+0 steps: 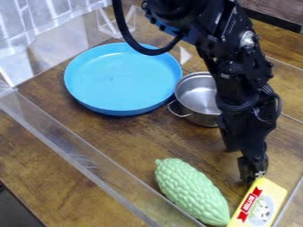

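My black gripper (pixel 251 164) reaches down at the right of the camera view, its tip low over the wooden table just above a yellow box (pixel 258 204) with a red label. Whether its fingers are open or shut is hard to tell. A pale green bumpy vegetable (pixel 190 191) lies left of the box. A silver pot (pixel 193 95) stands behind, partly hidden by the arm.
A blue plate (pixel 119 80) lies at the back left. Clear plastic panels edge the left side. Bare table (pixel 112 142) shows in the middle and left.
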